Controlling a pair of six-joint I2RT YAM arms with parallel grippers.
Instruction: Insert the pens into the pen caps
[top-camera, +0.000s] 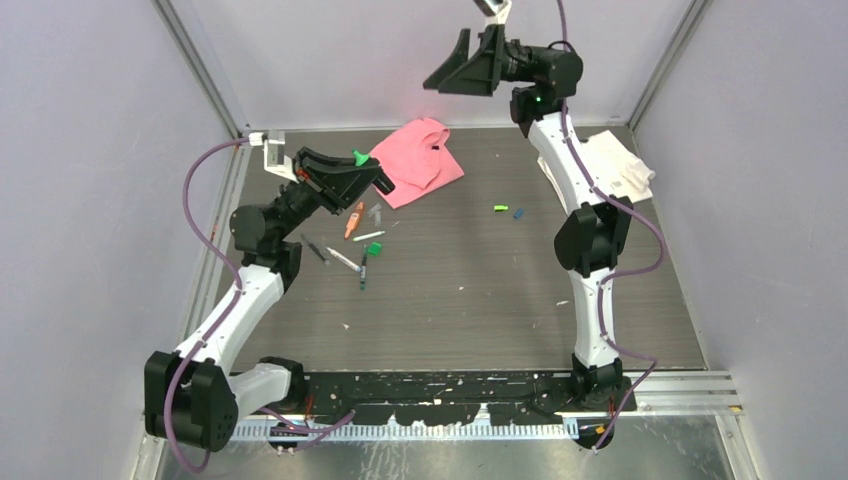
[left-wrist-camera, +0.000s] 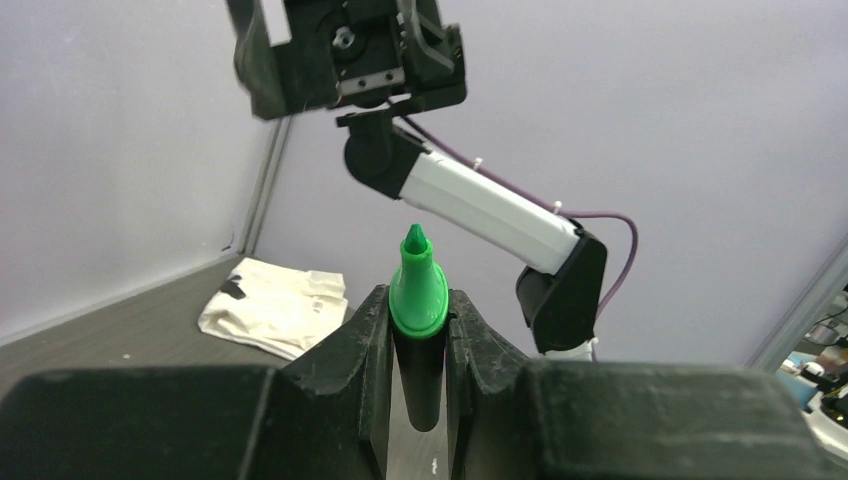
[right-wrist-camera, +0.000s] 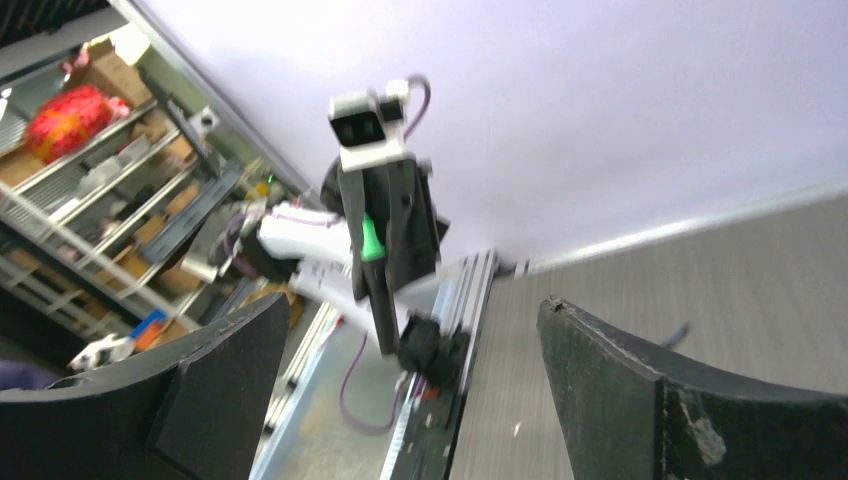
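My left gripper (top-camera: 372, 172) is shut on a dark marker (left-wrist-camera: 420, 380) with a green tip and collar (left-wrist-camera: 418, 290), held above the table's left-centre. My right gripper (top-camera: 444, 80) is raised at the back, open, with nothing between its fingers. On the table lie a white pen (top-camera: 344, 259), a dark green pen (top-camera: 364, 275), an orange marker (top-camera: 355, 220), a dark pen (top-camera: 315, 250), a green cap (top-camera: 374, 249), a bright green cap (top-camera: 500, 208) and a small blue cap (top-camera: 518, 214).
A pink cloth (top-camera: 420, 160) lies at the back centre and a cream cloth (top-camera: 620, 165) at the back right, partly behind the right arm. The front middle of the table (top-camera: 460, 320) is mostly clear.
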